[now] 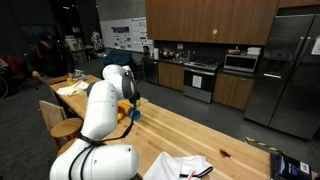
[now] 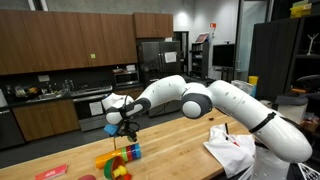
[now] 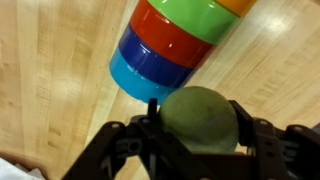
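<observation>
In the wrist view, my gripper is shut on a round, olive-green object (image 3: pixel 202 122). Just beyond it lies a row of coloured cylinder-like pieces, with a blue one (image 3: pixel 146 76) nearest, then a red one (image 3: pixel 163 36), a green one (image 3: pixel 196 14) and orange at the picture's edge. The held object overlaps the row in this view; whether they touch I cannot tell. Exterior view 2 has the gripper (image 2: pixel 124 130) low above the colourful group, where a blue piece (image 2: pixel 134 152) shows. In exterior view 1 the arm partly hides this group.
A white cloth (image 1: pixel 178 166) lies near the arm's base. A round red item (image 2: pixel 113 168) is beside the coloured row, and a flat red one (image 2: pixel 50 172) lies farther left. Much of the wooden table (image 1: pixel 215 135) is bare. A person (image 1: pixel 46 56) is in the background.
</observation>
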